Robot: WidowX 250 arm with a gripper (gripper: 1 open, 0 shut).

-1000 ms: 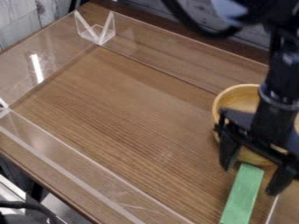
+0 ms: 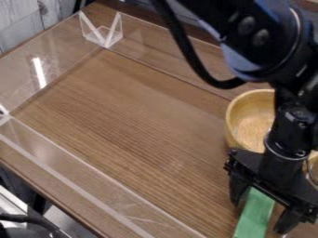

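The black gripper [image 2: 269, 195] is low at the right, its fingers open over a green block [image 2: 254, 219] that lies on the wooden table [image 2: 112, 112] at the bottom edge. Part of the block is hidden under the gripper. A tan round bowl [image 2: 246, 110] sits just behind the gripper, partly covered by the arm.
A clear angular object [image 2: 102, 28] stands at the back left. The middle and left of the table are clear, with the table's edge along the far left.
The gripper has come down and forward over the green block, which it now partly covers.
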